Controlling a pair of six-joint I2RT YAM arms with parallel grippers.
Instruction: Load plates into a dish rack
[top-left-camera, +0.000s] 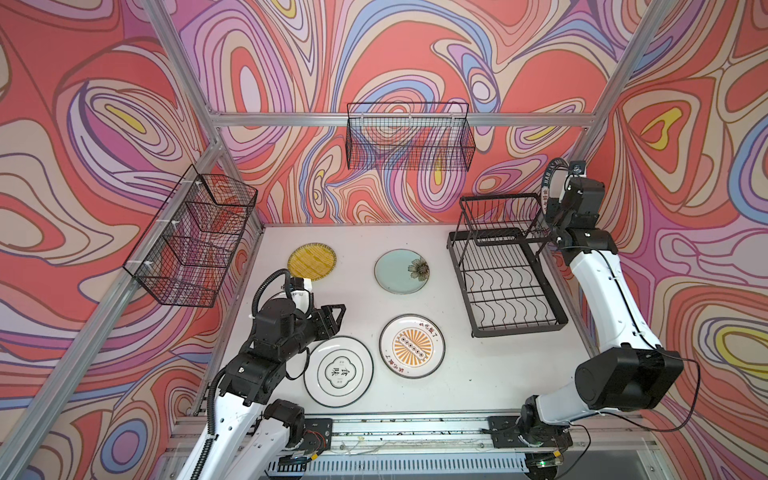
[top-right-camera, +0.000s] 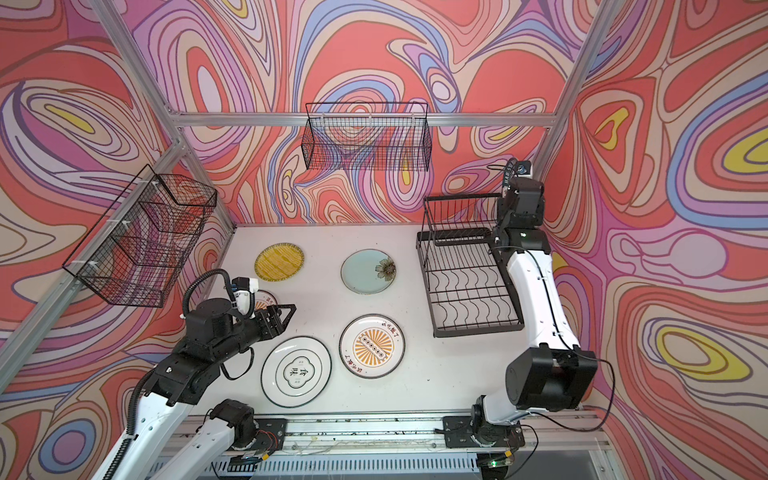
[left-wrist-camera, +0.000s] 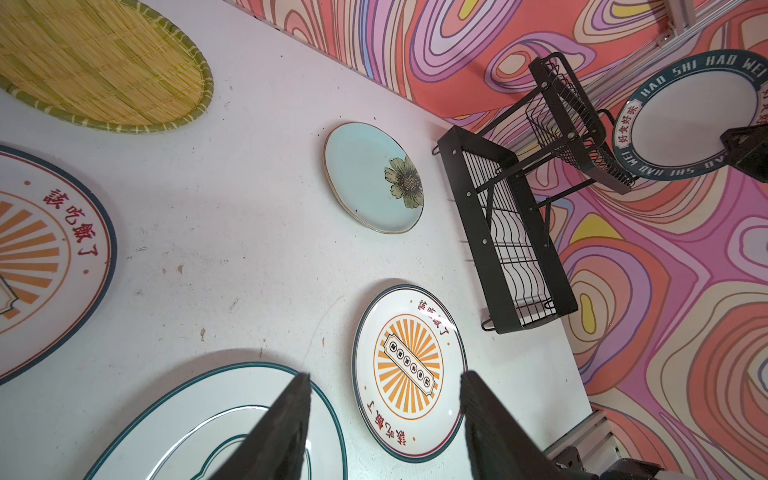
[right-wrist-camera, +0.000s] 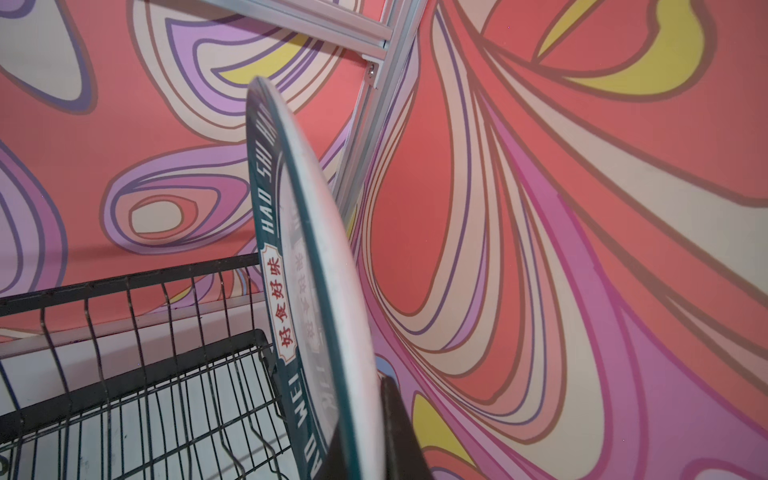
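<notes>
A green-rimmed plate (left-wrist-camera: 694, 120) with lettering is held up on edge by my right gripper, shut on its rim. In the right wrist view this plate (right-wrist-camera: 316, 280) stands steeply, nearly edge-on, at the right end of the dish rack's upper basket (right-wrist-camera: 128, 280); contact is unclear. The black wire dish rack (top-left-camera: 512, 326) has empty lower slots. My left gripper is open above the table, nothing between its fingers. Below lie an orange-sun plate (top-left-camera: 412, 364), a dark-rimmed white plate (top-left-camera: 338, 392) and a pale blue flower plate (top-left-camera: 396, 272).
A second orange-sun plate (left-wrist-camera: 48, 240) lies beneath the left arm. A yellow woven tray (top-left-camera: 312, 261) lies at the back left. Wire baskets hang on the back (top-left-camera: 409, 144) and left (top-left-camera: 192, 240) rails. The right wall is close to the held plate.
</notes>
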